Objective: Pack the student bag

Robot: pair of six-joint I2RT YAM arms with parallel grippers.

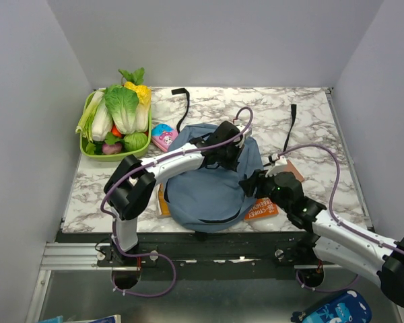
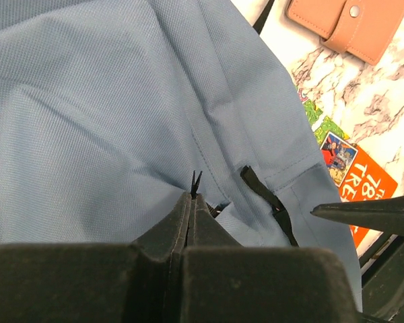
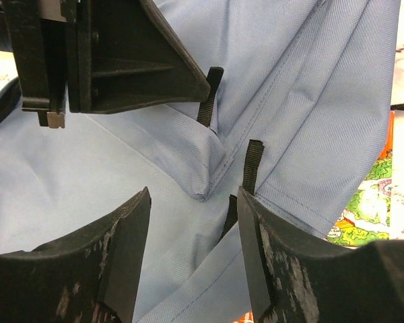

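The blue fabric student bag (image 1: 202,195) lies flat on the marble table. My left gripper is shut at the bag's fold, its tips beside a short black strap (image 3: 211,94); I cannot tell whether they touch it. My right gripper stands open low over the bag, its fingers apart. A second black strap end (image 3: 252,165) lies on the cloth by its right finger (image 3: 246,208). In the left wrist view, this same strap (image 2: 262,188) shows left of the right gripper's dark fingertip (image 2: 330,212). The bag's inside is hidden.
A green basket (image 1: 108,157) of vegetables stands at the back left, beside a pink-and-blue pouch (image 1: 164,136). An orange book (image 1: 262,209) and brown case (image 2: 350,23) lie right of the bag. Bare table (image 1: 323,141) shows at the right rear.
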